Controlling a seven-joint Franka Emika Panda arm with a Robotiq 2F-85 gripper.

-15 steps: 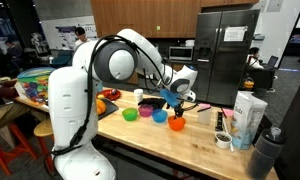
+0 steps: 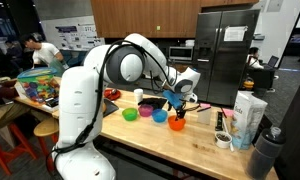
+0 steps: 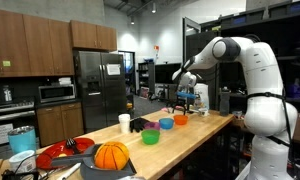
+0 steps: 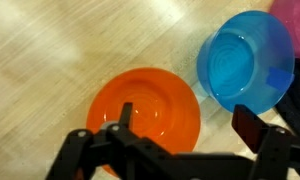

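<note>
Orange and blue vessels lie below my gripper, which is open with nothing between its fingers. In the wrist view the round orange bowl (image 4: 155,105) spreads under the left finger. To its upper right is the blue bowl (image 4: 235,60), and part of a pink bowl (image 4: 294,22) shows in the corner. From the first exterior view, the gripper (image 2: 177,106) hovers just above the orange bowl (image 2: 177,124), with the blue bowl (image 2: 160,116) to its left. Farther left stand the pink bowl (image 2: 145,111) and a green bowl (image 2: 130,114).
On the table's right side are a white bag (image 2: 248,115), a dark canister (image 2: 265,152) and a small bowl (image 2: 223,140). A white cup (image 2: 138,95) stands at the back left. The front right of the wooden table (image 2: 205,155) is bare.
The arm has shifted slightly to the right, while the bowls show no clear movement. A person in the left background has leaned over and shifted to the left.
</note>
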